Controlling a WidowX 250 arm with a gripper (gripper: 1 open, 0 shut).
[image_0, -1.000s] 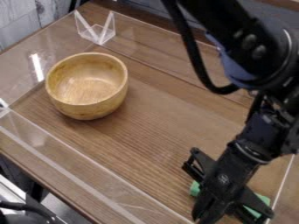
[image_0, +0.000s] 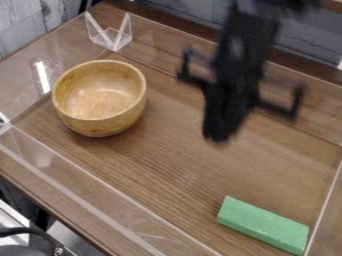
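My gripper (image_0: 227, 125) is a dark, blurred shape hanging high over the right middle of the table; whether anything is between its fingers is too blurred to tell. A green block (image_0: 262, 223) lies on the wooden table (image_0: 167, 180) at the lower right, apart from the gripper. A wooden bowl (image_0: 99, 98) stands at the left.
A small clear plastic piece (image_0: 110, 32) stands at the back left. The middle and front left of the table are clear. Dark cables show at the lower left edge.
My gripper has risen from the green block at the lower right toward the back of the table, uncovering the block, which stays on the table.
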